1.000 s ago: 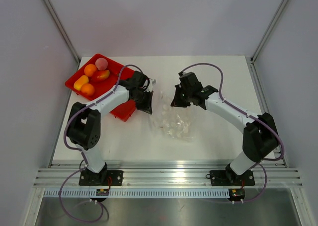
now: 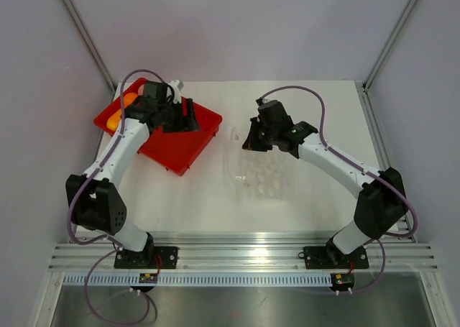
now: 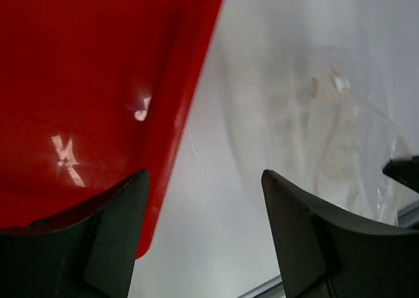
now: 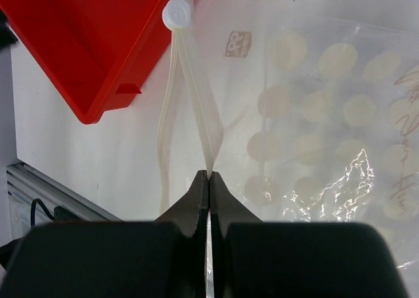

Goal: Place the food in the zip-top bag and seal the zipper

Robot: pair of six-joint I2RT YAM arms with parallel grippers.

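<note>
The clear zip top bag (image 2: 262,176) lies on the white table, printed with pale dots in the right wrist view. My right gripper is shut at its zipper strip (image 4: 200,108), which runs up to a white slider (image 4: 177,13). My left gripper (image 2: 180,115) is open above the red bin (image 2: 180,144), with nothing between its fingers in the left wrist view. At the bin's left, food pieces, one yellow (image 2: 113,120), are partly hidden under the left arm.
The bin takes up the table's left back part, just left of the bag. Bare white table (image 2: 323,104) shows behind and right of the bag and along the front.
My left gripper has left the bag's side, opened wider and moved back and left over the bin. My right gripper has shifted slightly toward the back.
</note>
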